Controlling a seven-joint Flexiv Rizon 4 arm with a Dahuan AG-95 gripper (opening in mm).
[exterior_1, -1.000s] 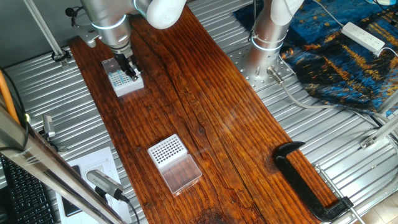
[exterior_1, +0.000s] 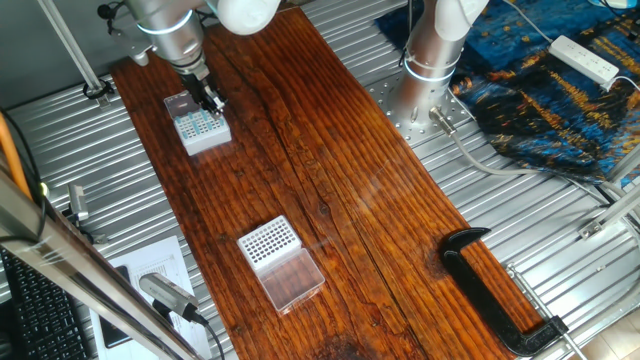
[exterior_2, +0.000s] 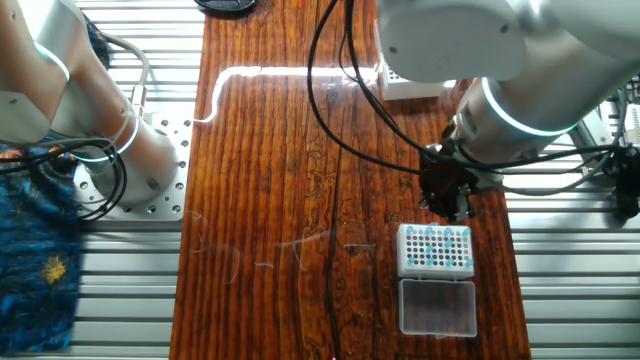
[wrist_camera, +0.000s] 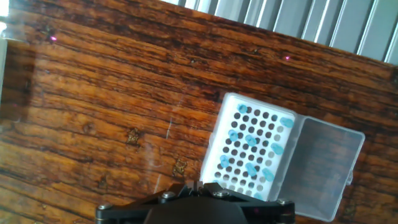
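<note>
A white tube rack (exterior_1: 203, 133) with several pale blue pieces in its holes lies at the far end of the wooden table, its clear lid folded open. In the wrist view the same rack (wrist_camera: 249, 149) appears right of centre, its lid (wrist_camera: 323, 168) to the right. My gripper (exterior_1: 216, 106) hangs close over this rack's edge; in exterior view 2 the gripper (exterior_2: 458, 212) shows just beyond the rack (exterior_2: 435, 250). The dark fingers are small and partly hidden, so whether they are parted or hold anything is unclear.
A second white rack (exterior_1: 269, 242), its holes seemingly empty, lies nearer with its clear lid (exterior_1: 293, 278) open. A black clamp (exterior_1: 485, 295) grips the table's right edge. My arm's base (exterior_1: 415, 105) stands at that side. Bare wood separates the racks.
Over the last second my arm and gripper have shifted a little up and left in exterior view 1, uncovering more of the rack. Both racks have stayed put.
</note>
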